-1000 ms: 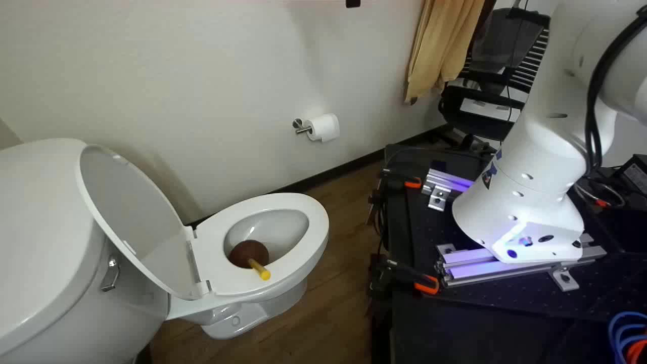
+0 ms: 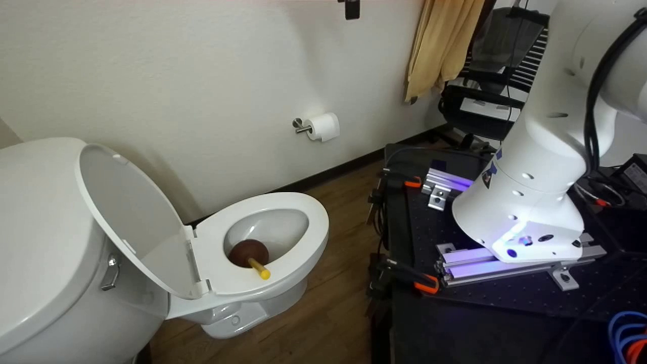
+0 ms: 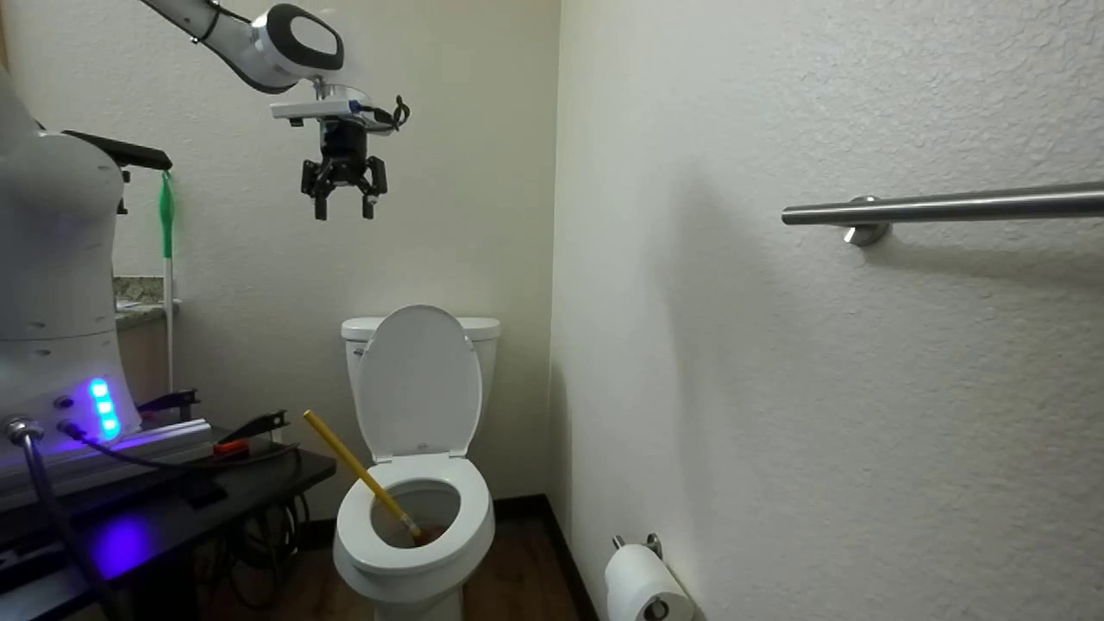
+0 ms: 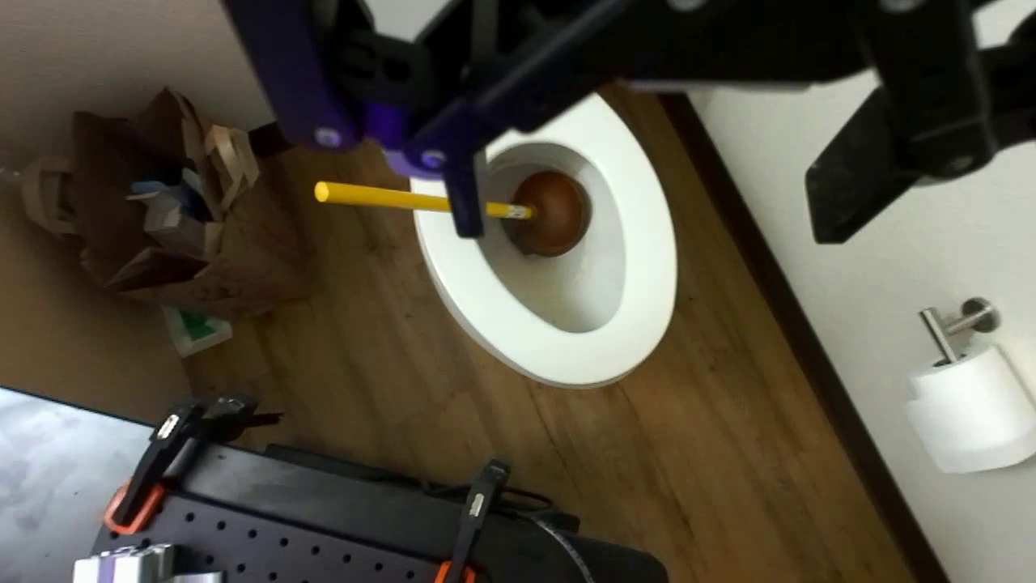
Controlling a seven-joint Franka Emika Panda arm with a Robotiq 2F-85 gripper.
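Observation:
A plunger with a brown rubber cup (image 4: 555, 215) and a yellow handle (image 3: 347, 455) rests in the bowl of the white toilet (image 2: 309, 233). Its handle slants up out of the bowl, leaning toward the black table. The toilet lid (image 3: 422, 388) is raised against the tank. High above the toilet and well clear of the plunger, my gripper (image 3: 344, 212) points down, open and empty. In the wrist view one dark finger (image 4: 464, 189) overlaps part of the handle without holding it. Only a finger's tip shows at the top edge of exterior view 1.
The black table (image 2: 418, 327) carrying the arm's base has clamps (image 4: 476, 515) along its edge. A toilet paper roll (image 2: 323, 127) hangs on the wall, and a metal bar (image 3: 962, 210) juts out higher up. A paper bag (image 4: 194, 223) stands on the floor beside the toilet.
The gripper tip at the top of exterior view 1 reaches slightly lower into view than before. The plunger and toilet look the same.

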